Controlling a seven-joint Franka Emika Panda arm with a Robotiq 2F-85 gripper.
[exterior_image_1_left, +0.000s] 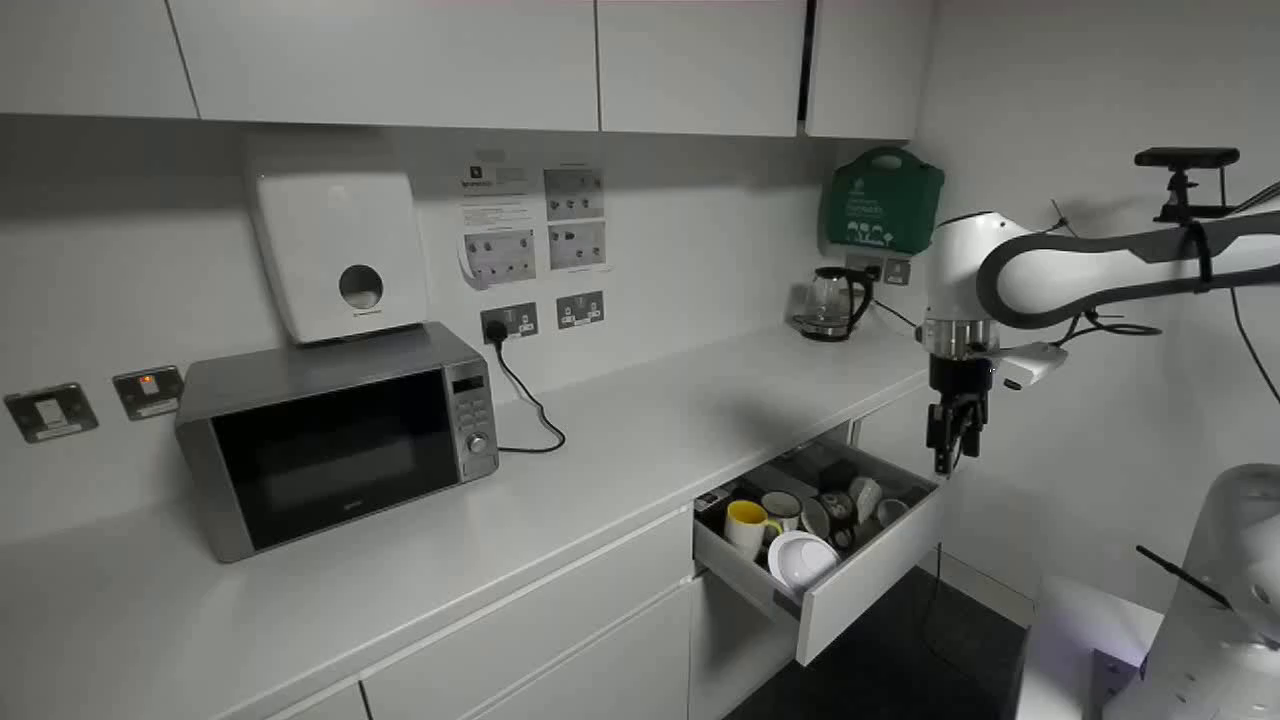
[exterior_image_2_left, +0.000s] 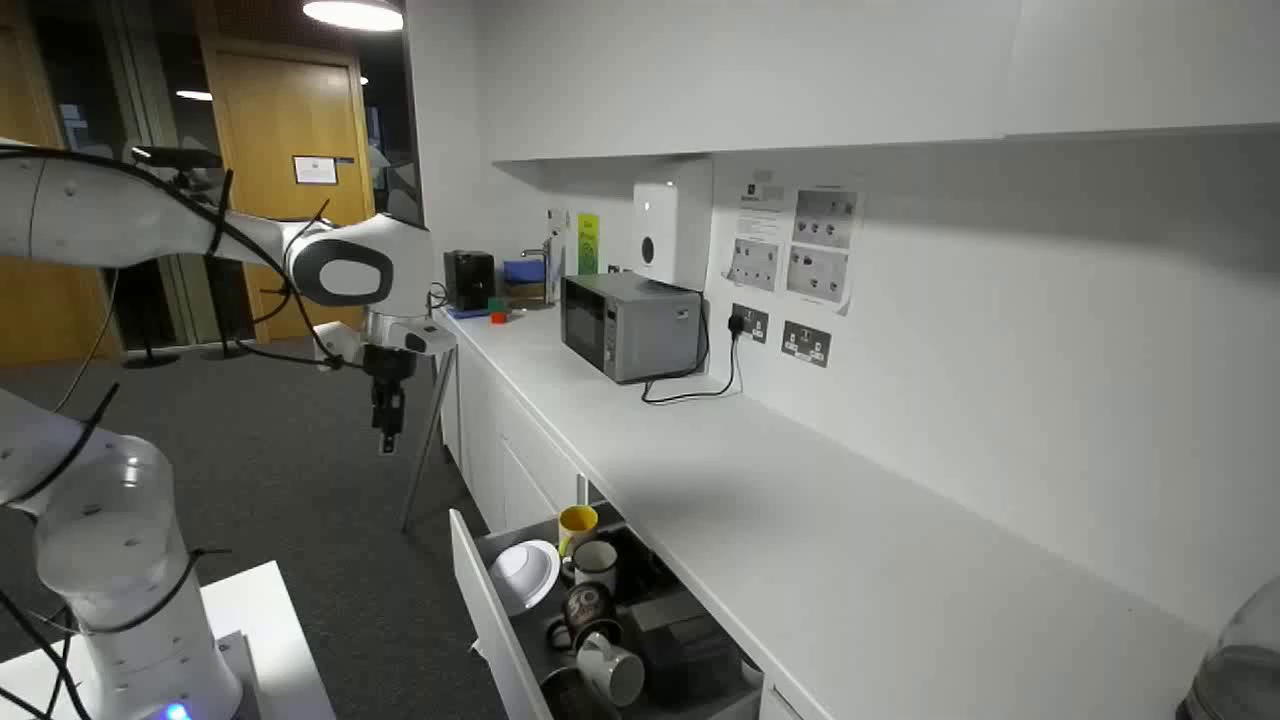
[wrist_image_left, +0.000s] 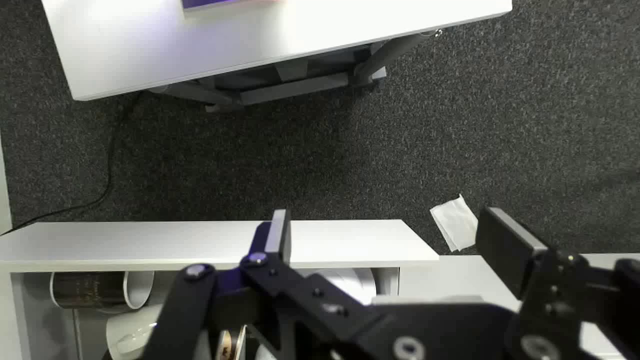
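Observation:
My gripper stands open, its two fingers wide apart with nothing between them in the wrist view. It points down above the front of a pulled-out drawer. In the drawer lie a yellow mug, yellow inside in the second exterior view, and a white bowl near the front panel. Several other mugs crowd the drawer, among them a dark mug and a pale mug lying tilted. From the wrist, the gripper hides much of the drawer's inside, including most of the white bowl.
A microwave and a glass kettle stand on the worktop, whose middle is clear. Upper cabinets overhang it. The robot's white table faces the drawer across open floor, where a white paper lies.

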